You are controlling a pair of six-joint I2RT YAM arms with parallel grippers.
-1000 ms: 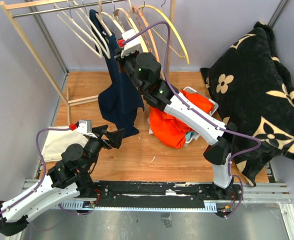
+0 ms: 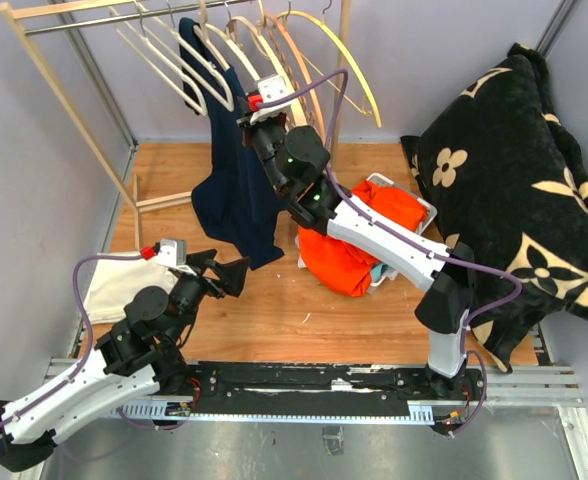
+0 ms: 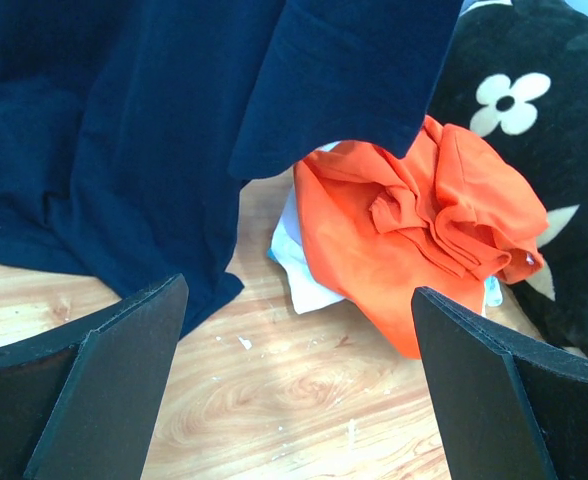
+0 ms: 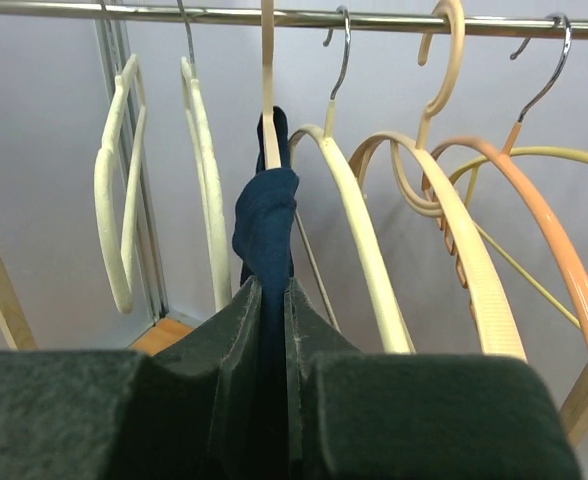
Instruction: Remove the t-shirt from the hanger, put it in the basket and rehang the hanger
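Note:
The dark navy t-shirt (image 2: 228, 190) hangs from the rack at left of centre, its lower end down at the wooden floor. In the right wrist view its bunched top (image 4: 266, 222) wraps around the stem of a pale wooden hanger (image 4: 270, 135). My right gripper is shut on the cloth just below that hanger. Low at the left stands my left gripper (image 2: 236, 277), open with nothing between its fingers. The left wrist view shows the shirt's lower part (image 3: 144, 130) beyond those fingers (image 3: 94, 390).
Several other hangers, such as a cream one (image 4: 349, 200) and an orange one (image 4: 554, 240), crowd the metal rail (image 4: 394, 18). Orange cloth (image 2: 346, 250) lies in a basket, with a black floral cushion (image 2: 514, 170) at right. Bare floor (image 2: 274, 325) lies between the arms.
My right gripper has shifted slightly right and down in the top view. The shirt's hem sways a little and nearby hangers have swung slightly. The left arm stays still.

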